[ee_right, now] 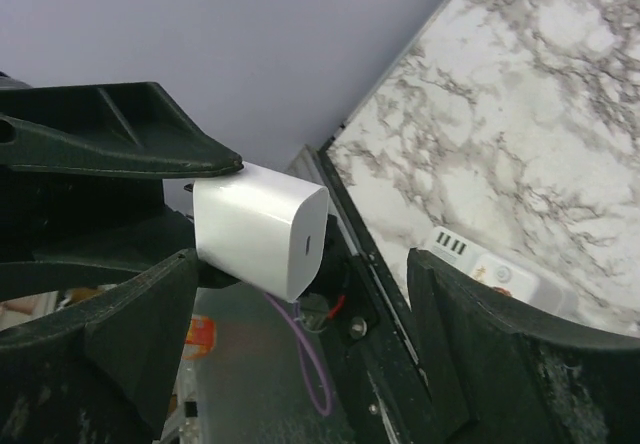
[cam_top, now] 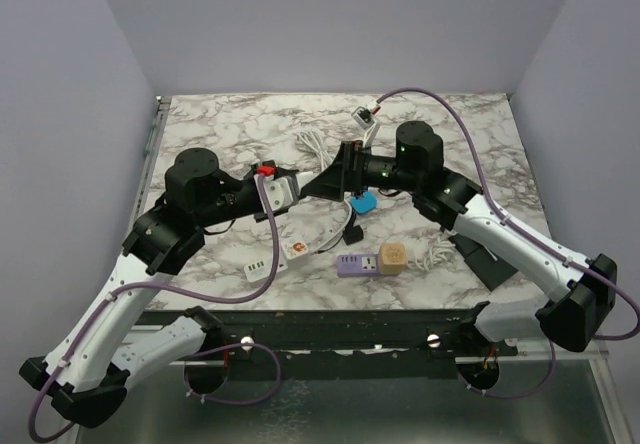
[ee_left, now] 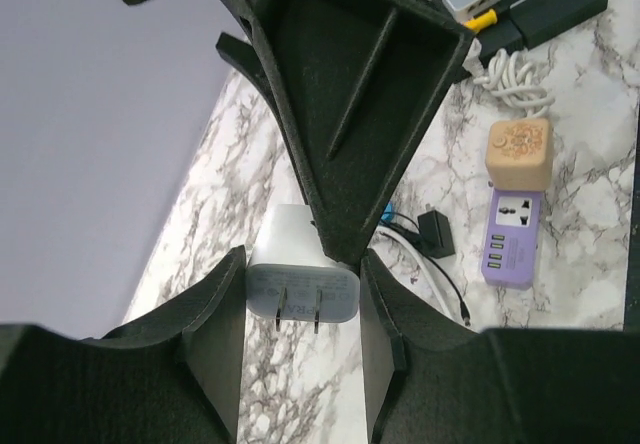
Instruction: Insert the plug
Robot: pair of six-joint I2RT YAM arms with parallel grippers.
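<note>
A white plug (ee_left: 302,292) with two metal pins is between the fingertips of my left gripper, which is shut on it above the table. In the right wrist view the plug (ee_right: 258,226) shows as a white block, with the left gripper's dark fingers reaching to it from the left. My right gripper stands open around the plug's near side, the plug closer to its left finger. A purple power strip (cam_top: 357,265) and a white power strip (cam_top: 265,272) lie on the table near its front edge.
A beige cube (cam_top: 392,259) sits at the right end of the purple strip. A black adapter (cam_top: 352,234), a blue item (cam_top: 363,202) and white cables (cam_top: 315,144) lie behind. A dark board (cam_top: 487,262) rests at right. The marble tabletop (cam_top: 220,124) is bare at back left.
</note>
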